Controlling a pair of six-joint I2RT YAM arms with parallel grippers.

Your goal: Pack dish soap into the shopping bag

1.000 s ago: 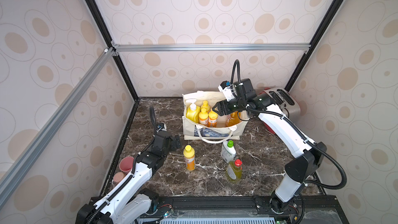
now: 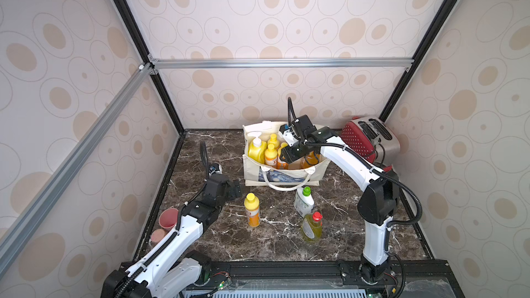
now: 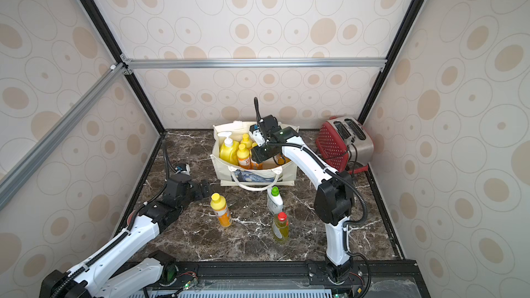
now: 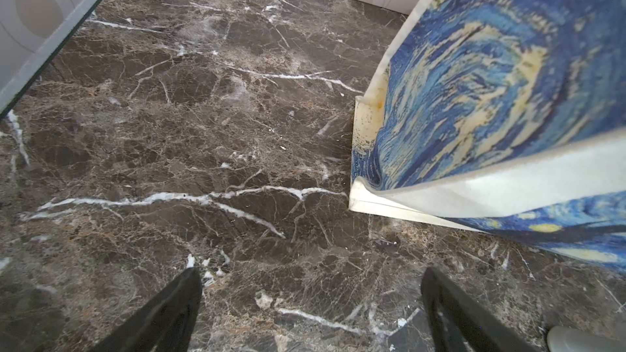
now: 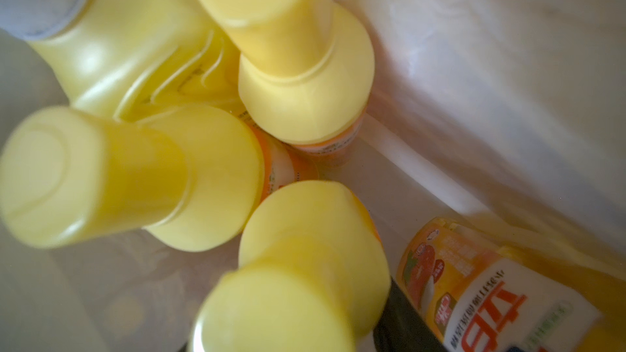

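The shopping bag (image 2: 251, 173), cream with a blue painted front, stands at the back, holding a pump bottle (image 2: 256, 150), several yellow-capped bottles (image 2: 271, 153) and an amber bottle (image 2: 310, 159) on its right side. Inside its mouth is my right gripper (image 2: 287, 155), over the rightmost yellow-capped bottle (image 5: 313, 254). A dark finger (image 5: 405, 319) touches or nearly touches that bottle's right side; the other is mostly hidden, so grip is unclear. Open and empty, my left gripper hovers left of the bag, near a yellow-capped bottle (image 2: 251, 209) standing on the counter.
In front of the bag stand a white bottle with a green cap (image 2: 303, 203) and a yellow-green bottle with a red cap (image 2: 312, 227). A red toaster (image 2: 371, 138) occupies the back right; pink cups (image 2: 168, 218) are at the left. The back-left counter (image 4: 163, 143) is clear.
My right gripper has moved left and down into the bag, from beside the rightmost yellow-capped bottle to over it. The left arm and the counter bottles have stayed put.
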